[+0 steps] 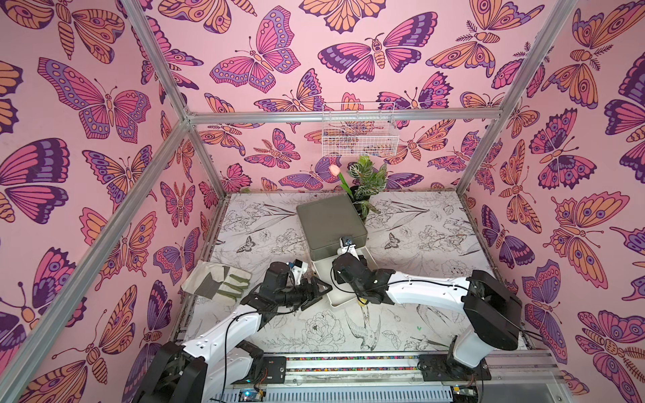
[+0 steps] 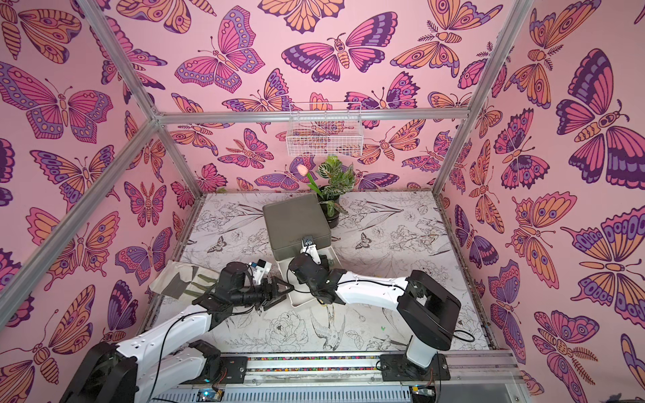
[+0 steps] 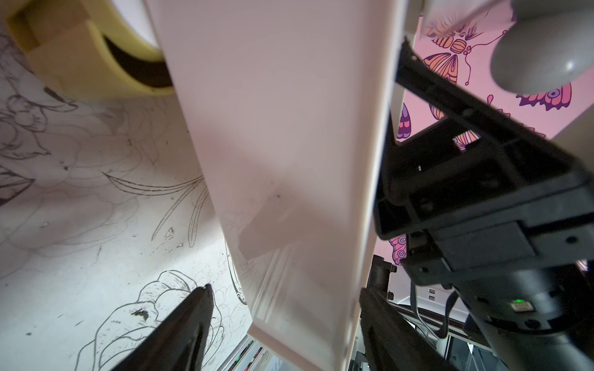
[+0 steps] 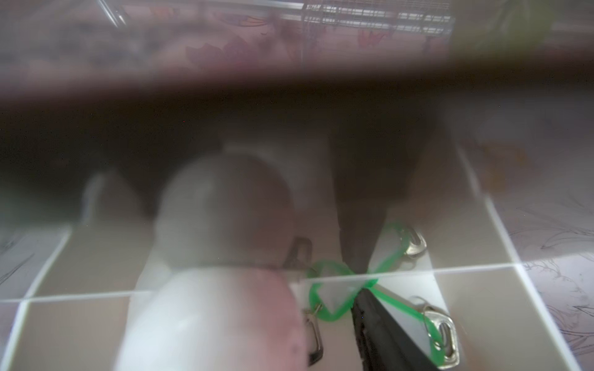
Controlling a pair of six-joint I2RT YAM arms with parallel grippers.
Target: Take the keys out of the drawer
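Observation:
The pale drawer (image 1: 322, 270) stands pulled out of the grey box (image 1: 332, 225). Inside it, green key tags with metal rings and clips (image 4: 443, 343) lie on the floor, partly covered by a black finger (image 4: 386, 334) of my right gripper. That gripper (image 1: 352, 272) reaches down into the drawer and is open; its other finger does not show clearly. My left gripper is at the drawer's near left corner, open, its blurred fingers (image 3: 179, 337) on either side of the drawer wall (image 3: 309, 290). In the right wrist view, a white rounded shape (image 4: 216, 327) hides the drawer's left part.
A potted plant (image 1: 369, 181) and a pink tulip (image 1: 334, 170) stand behind the box. A folded cloth (image 1: 216, 280) lies at the left. Close to the drawer is a yellow object (image 3: 105, 65). Free table lies to the right. The two arms are close together.

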